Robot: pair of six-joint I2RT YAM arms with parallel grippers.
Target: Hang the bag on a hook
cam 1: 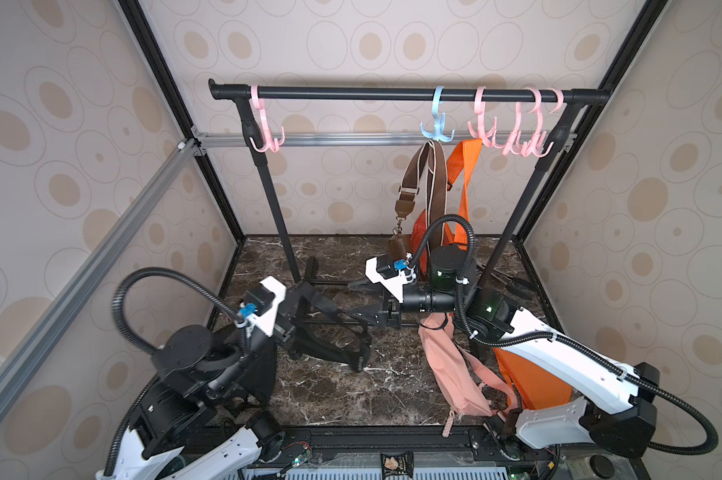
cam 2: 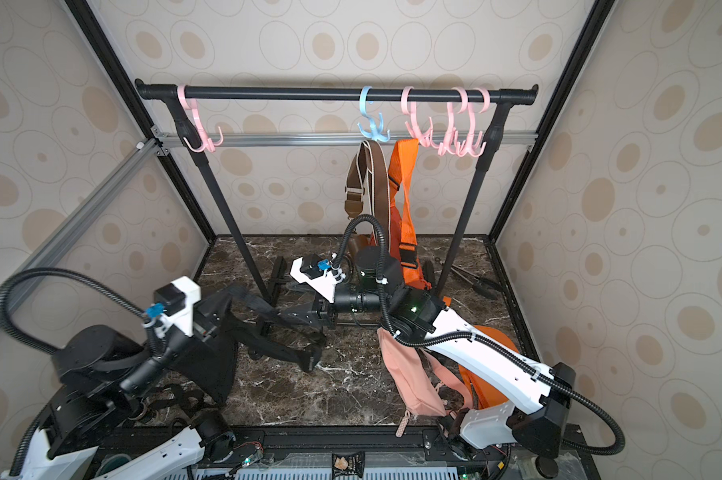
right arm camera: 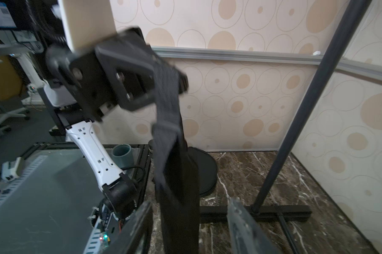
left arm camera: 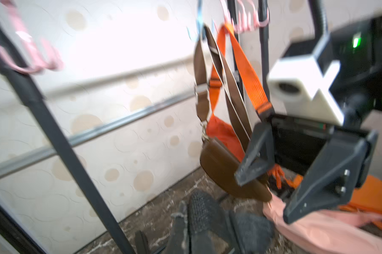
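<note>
My left gripper is shut on a black strap (right arm camera: 178,203), raised at the left of the workspace. The strap hangs down in the right wrist view and loops across the middle in the top left view. My right gripper stands part open, its black fingers (left arm camera: 322,182) apart, with nothing between them in the left wrist view. In the right wrist view the strap passes across the gap, but whether it touches the fingers is unclear. The blue hook (cam 1: 438,120) and several pink hooks (cam 1: 266,132) hang from the black rail (cam 1: 337,93).
A brown bag (left arm camera: 224,165) hangs by its strap under the blue hook, beside an orange strap (cam 1: 466,172). On the floor at right lie a pink bag (cam 1: 453,368) and an orange bag (cam 1: 537,380). Rail between left pink hook and blue hook is clear.
</note>
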